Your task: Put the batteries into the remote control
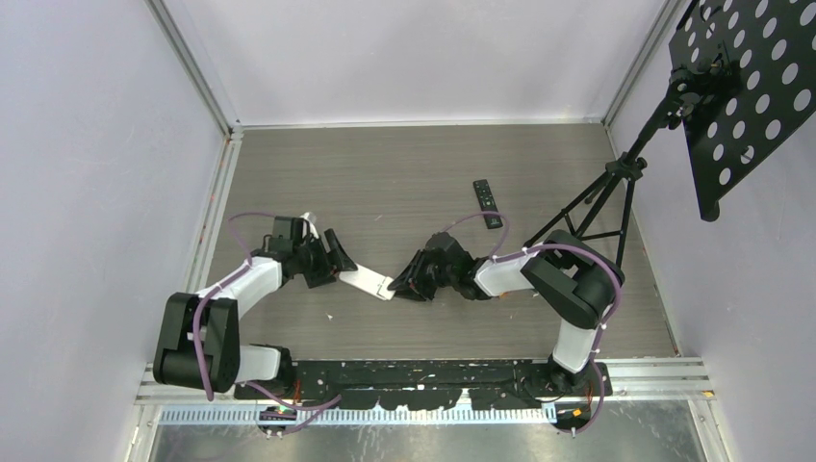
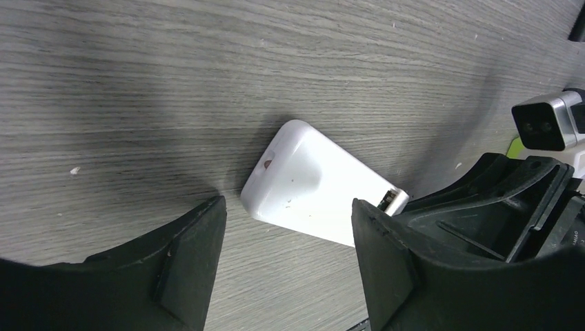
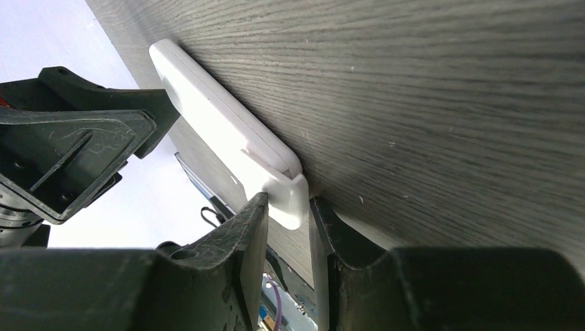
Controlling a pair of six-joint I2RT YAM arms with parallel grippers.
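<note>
A white remote (image 1: 366,279) lies on the wooden table, angled between the two grippers. In the left wrist view its rounded end (image 2: 303,179) faces my left gripper, which is open with nothing between its fingers, just short of that end. My right gripper is at the other end of the white remote (image 3: 227,124), fingertips against that end, where a piece of the casing looks slightly lifted; whether the fingers grip it is unclear. No batteries can be made out clearly.
A black remote (image 1: 486,202) lies farther back, right of centre. A black tripod (image 1: 616,192) with a perforated panel stands at the right. The back left of the table (image 1: 356,164) is clear.
</note>
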